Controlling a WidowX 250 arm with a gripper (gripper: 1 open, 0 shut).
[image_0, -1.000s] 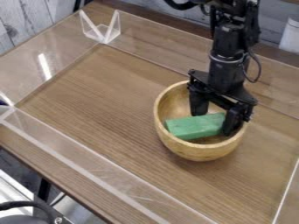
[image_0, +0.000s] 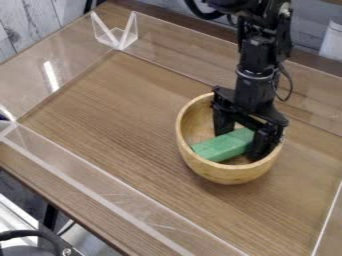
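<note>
A wooden-coloured bowl (image_0: 217, 172) sits on the right half of the table, with a green block (image_0: 211, 148) lying inside it. My black gripper (image_0: 247, 130) reaches down from the top right into the bowl, open, its fingers over and around the right part of the green block. The block's far end is partly hidden by the fingers.
A clear, V-shaped plastic holder (image_0: 115, 32) stands at the back left. The wooden table (image_0: 94, 120) is clear on the left and in front of the bowl. Cables and frame parts lie beyond the left edge.
My gripper has moved slightly lower into the bowl over the green block, which now looks a little more covered by the fingers.
</note>
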